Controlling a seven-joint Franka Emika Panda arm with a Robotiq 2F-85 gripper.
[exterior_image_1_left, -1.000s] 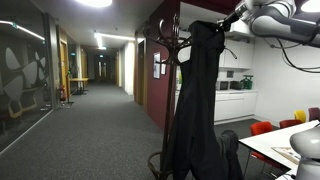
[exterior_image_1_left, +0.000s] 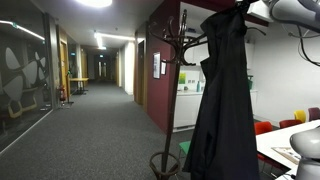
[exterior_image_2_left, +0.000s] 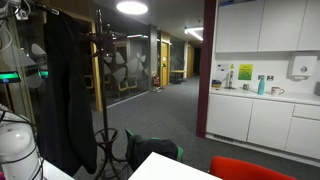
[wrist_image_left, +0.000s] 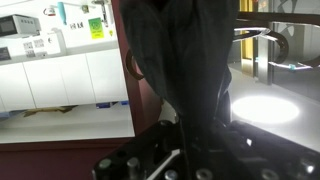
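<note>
A long black garment (exterior_image_1_left: 224, 100) hangs down from my raised gripper (exterior_image_1_left: 241, 9), near the top edge of exterior view 1. The wrist view has the dark cloth (wrist_image_left: 185, 55) running into my gripper, which is shut on it; the fingertips themselves are mostly covered by fabric. The dark wooden coat stand (exterior_image_1_left: 172, 100), with curved hooks at its top, stands left of the garment in that first view. From exterior view 2, the garment (exterior_image_2_left: 65, 95) hangs left of the stand (exterior_image_2_left: 103, 85), and its lower end is near the table's edge.
A white table (exterior_image_2_left: 170, 168), a red chair (exterior_image_2_left: 245, 170) and a dark item (exterior_image_2_left: 150, 150) over a green chair are close by. White cabinets (exterior_image_2_left: 265, 120) line the back wall. Open carpet (exterior_image_1_left: 85, 125) lies left of the stand.
My gripper and the garment have moved right and up in exterior view 1, away from the coat stand. More of the stand's pole and hooks shows now. The garment stays in the gripper.
</note>
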